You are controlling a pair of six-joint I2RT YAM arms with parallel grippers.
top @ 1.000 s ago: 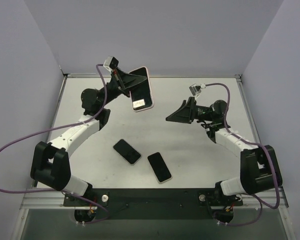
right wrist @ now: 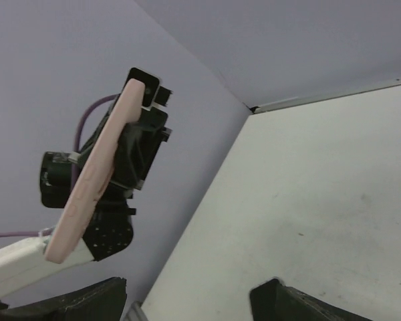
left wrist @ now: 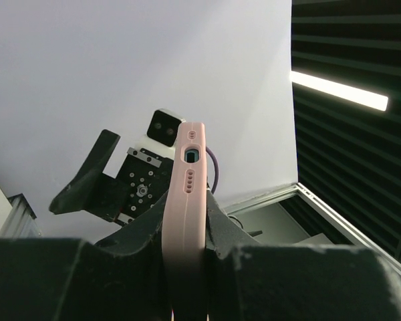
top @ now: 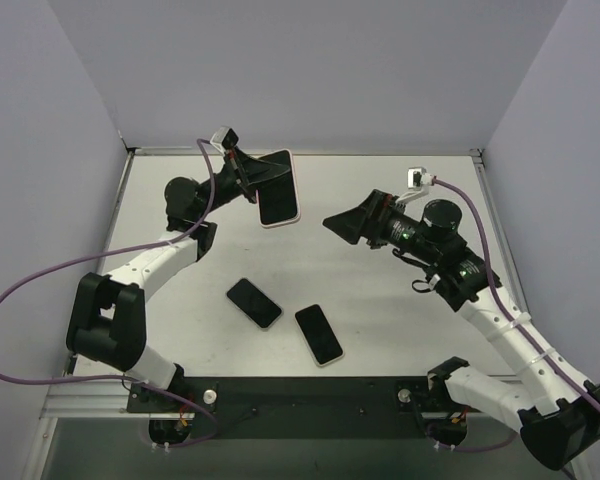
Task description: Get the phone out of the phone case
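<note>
My left gripper (top: 256,172) holds a black-screened phone in a pale pink case (top: 278,200) raised off the table, its fingers around one end. In the left wrist view the case's edge (left wrist: 184,207), with its speaker holes and port cut-out, rises between the fingers. The right wrist view shows it edge-on at upper left (right wrist: 93,174). My right gripper (top: 365,220) is raised to the right of the phone, apart from it, open with nothing between its fingers.
Two black phones lie on the white table, one at centre left (top: 253,302), one at centre front (top: 318,333). Grey walls enclose the table (top: 240,340); its back middle is clear.
My right arm has swung round and forward, its gripper now turned differently and slightly further left than moments ago. The left gripper and held phone have moved slightly, the phone tilted differently.
</note>
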